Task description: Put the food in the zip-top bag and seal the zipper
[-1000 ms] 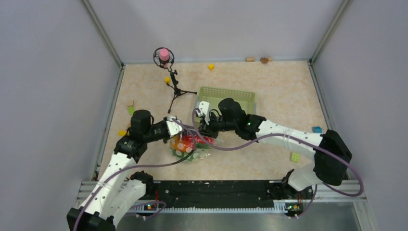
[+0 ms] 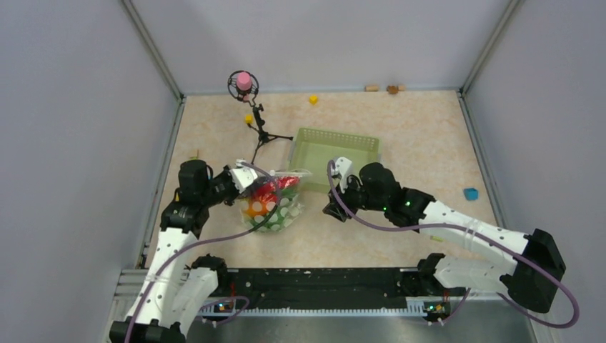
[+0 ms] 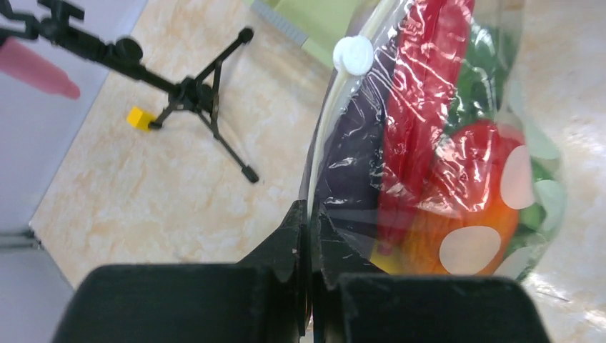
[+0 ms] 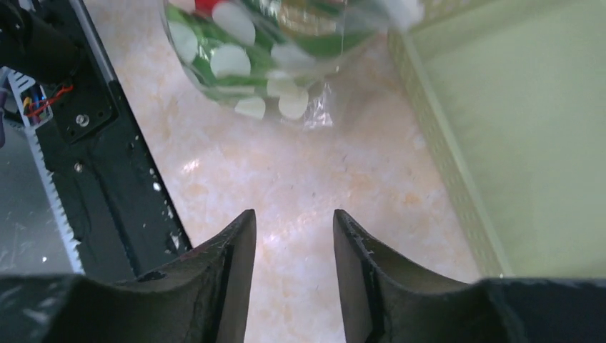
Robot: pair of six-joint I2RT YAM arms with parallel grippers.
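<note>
The clear zip top bag (image 2: 275, 204) holds red, orange and green food, seen up close in the left wrist view (image 3: 464, 193). My left gripper is shut on the bag's zipper edge, where a white slider (image 3: 353, 54) sits higher up along the strip. My right gripper hangs over bare table to the right of the bag, its fingers apart with nothing between them.
A green basket (image 2: 336, 136) stands behind the bag. A black tripod stand (image 2: 262, 134) with a pink top is at the back left. Small blocks lie near the edges, including a blue one (image 2: 470, 194). The front right table has a yellow-green block on it.
My right gripper has moved right and toward the front, away from the bag. My left gripper has shifted a little left and back, bringing the bag along.
</note>
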